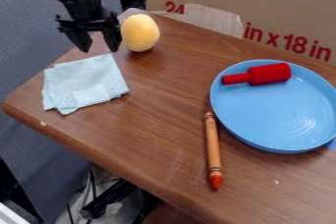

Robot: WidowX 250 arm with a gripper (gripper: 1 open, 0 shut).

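My black gripper [97, 41] hangs at the upper left, fingers pointing down and apart with nothing visible between them, just left of a yellow rounded object [140, 32]. A light blue folded cloth [83, 84] lies flat on the wooden table below it. On the right a blue plate [273, 120] holds a red cylindrical object with a handle [269, 74]. An orange crayon [213, 151] lies left of the plate.
A cardboard box [262, 12] stands behind the table [144, 140]. The middle of the table is clear. The left and front edge drops to grey flooring and cables.
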